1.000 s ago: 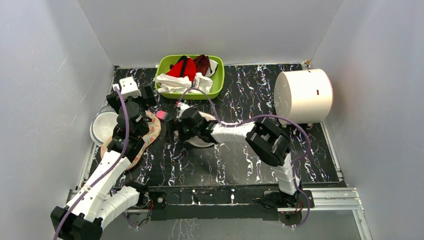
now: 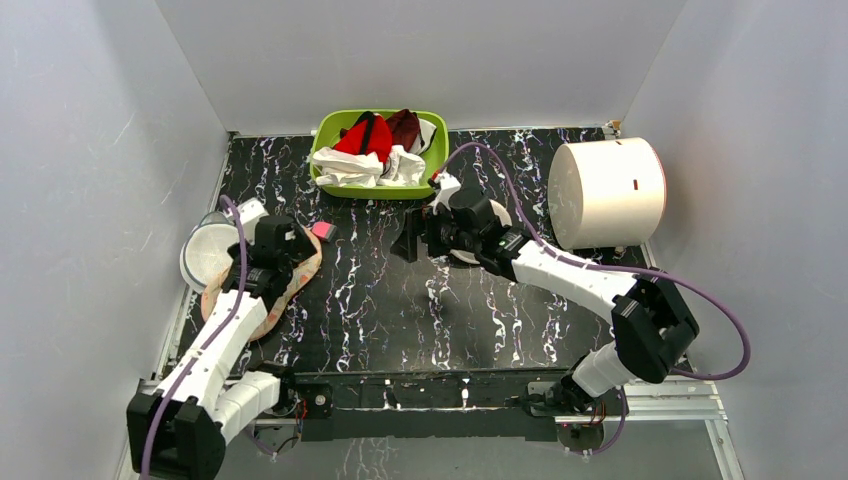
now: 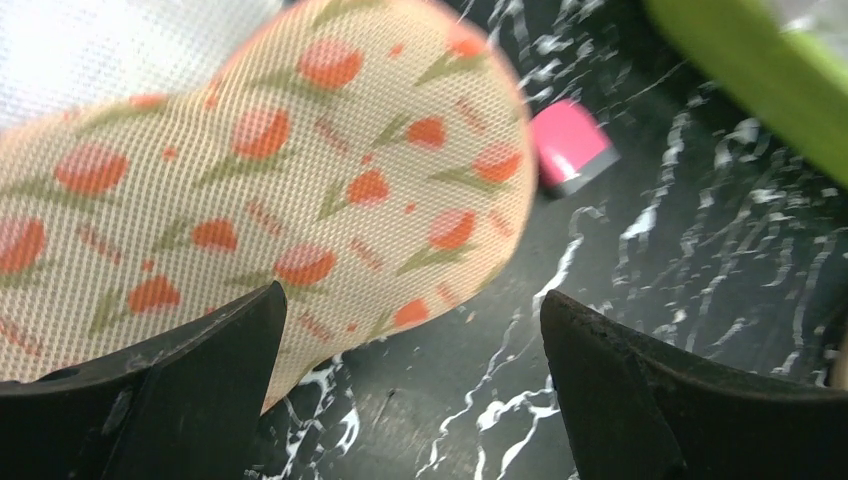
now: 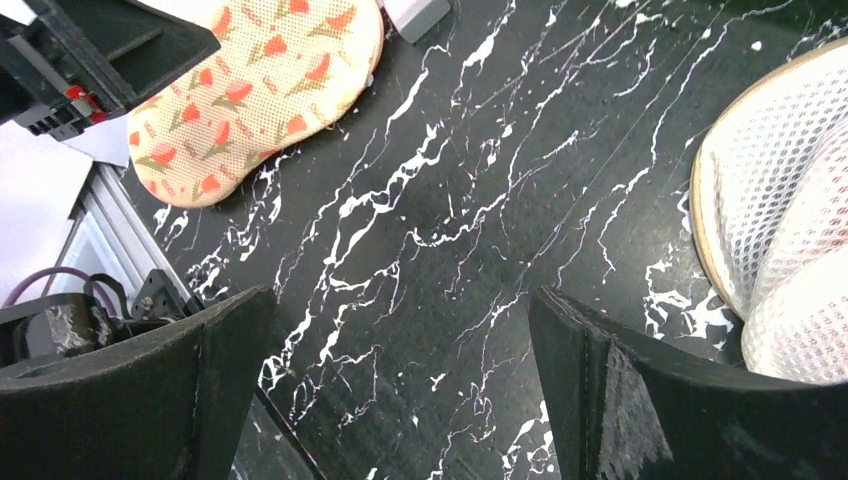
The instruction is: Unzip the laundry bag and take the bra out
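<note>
A white mesh laundry bag (image 4: 770, 140) with a tan rim lies at the right of the right wrist view, partly cut off; in the top view my right arm largely covers the bag (image 2: 499, 212). I cannot make out a bra or the zip. My right gripper is open over bare black tabletop, left of the bag, with nothing between its fingers. On the left, my left gripper also stands open and empty, above a tulip-patterned mat (image 3: 370, 190).
At the back, a green basin (image 2: 438, 150) holds red, maroon and white clothes. A large white cylinder (image 2: 608, 192) lies at the back right. A pink block (image 2: 323, 230) sits beside the mat; a white round container (image 2: 203, 252) stands far left. The front middle is clear.
My right arm has swung right, and the white bag beneath it has shifted right too. The left gripper has come forward and lower over the patterned mat.
</note>
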